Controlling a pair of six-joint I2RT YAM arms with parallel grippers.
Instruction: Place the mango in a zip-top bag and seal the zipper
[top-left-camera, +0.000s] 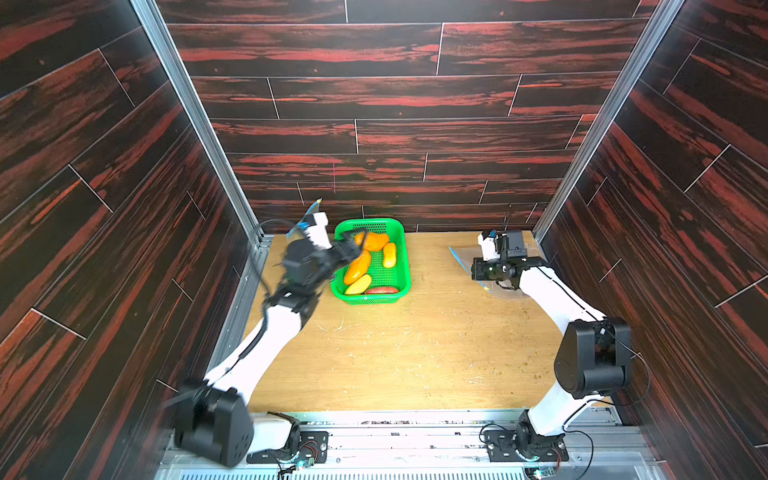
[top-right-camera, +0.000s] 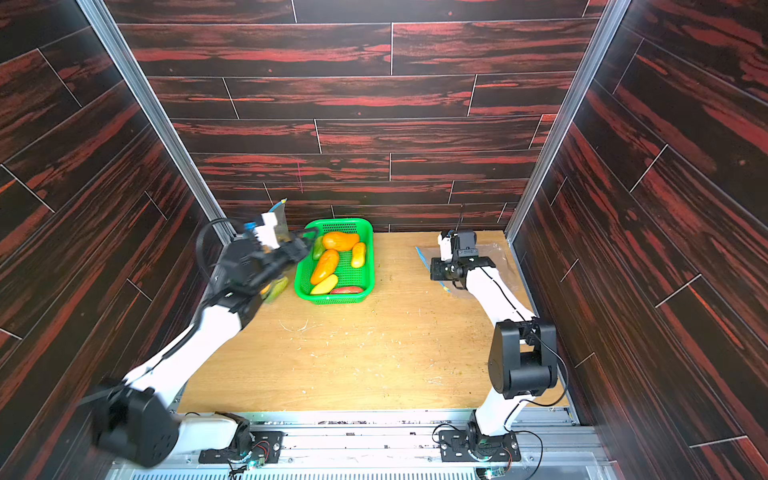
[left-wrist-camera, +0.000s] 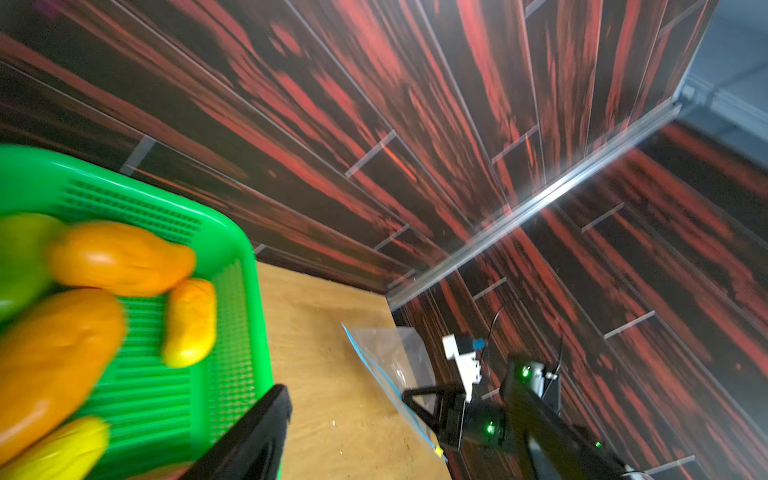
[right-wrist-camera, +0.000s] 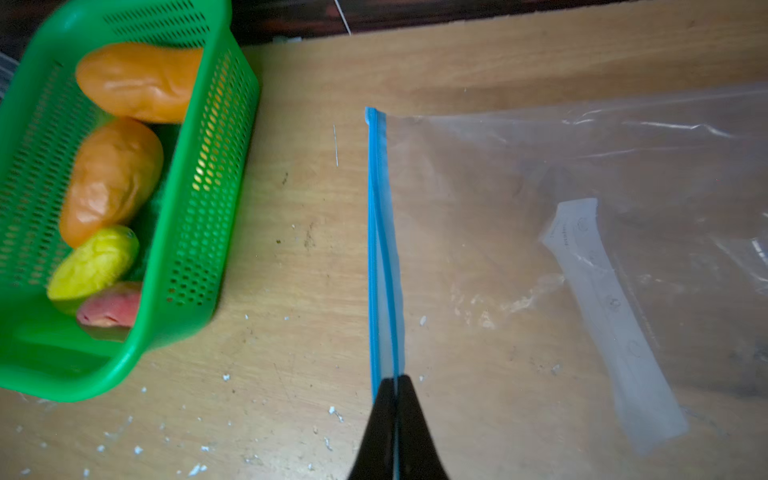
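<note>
On the right side of the table lies an empty clear zip top bag (right-wrist-camera: 480, 192) with a blue zip edge (right-wrist-camera: 376, 200). My right gripper is shut on that edge, the blue strip running between its fingertips. Several yellow and orange mangoes (top-left-camera: 357, 267), one smaller yellow mango (left-wrist-camera: 190, 324) among them, lie in the green basket (top-left-camera: 406, 276). Over the basket's left part reaches my left gripper (top-left-camera: 364, 238), blurred. Its fingers (left-wrist-camera: 252, 440) stand apart with nothing between them in the left wrist view.
Left of the basket stands another zip bag (top-right-camera: 278, 220) with fruit in it, mostly hidden behind the left arm. A reddish fruit (top-left-camera: 381, 290) lies at the basket's near end. Bare table (top-left-camera: 416, 344) spreads in front and between basket and empty bag.
</note>
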